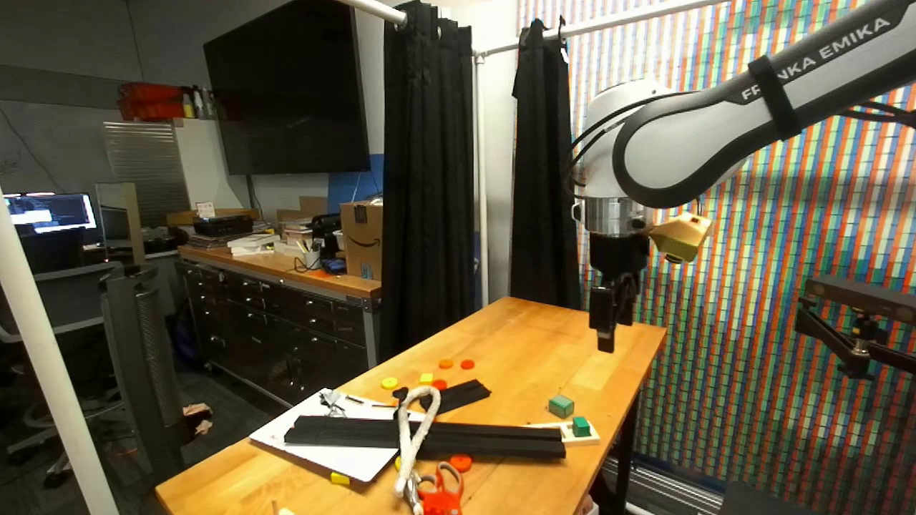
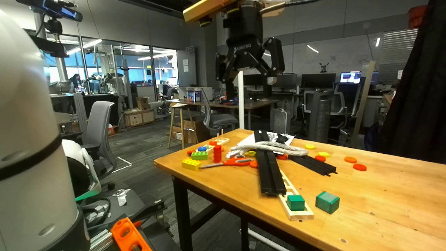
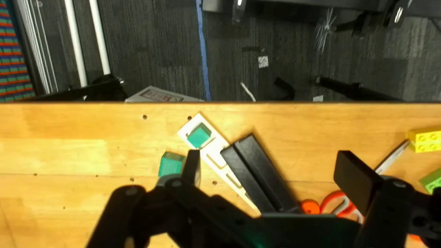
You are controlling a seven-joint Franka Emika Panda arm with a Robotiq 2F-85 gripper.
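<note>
High above the wooden table (image 1: pixel 532 360) hangs my gripper (image 2: pixel 249 90), its two fingers wide apart and nothing between them. In the wrist view, a larger green block (image 3: pixel 170 164) lies close to the left finger (image 3: pixel 191 167), which overlaps part of it from this angle. A smaller green block (image 3: pixel 199 135) sits at the end of a pale wooden strip with slots (image 3: pixel 215 159). Two long black pieces (image 3: pixel 261 173) lie side by side across that strip. The larger green block (image 2: pixel 327 202) rests directly on the table, apart from the strip.
Red-handled scissors (image 2: pixel 238 161), a white rope (image 1: pixel 416 429), a white board (image 1: pixel 369 463), and yellow (image 2: pixel 191 163) and light green bricks (image 2: pixel 199 155) crowd the other end. Orange discs (image 2: pixel 360 167) are scattered there too. The table beyond the larger block is clear.
</note>
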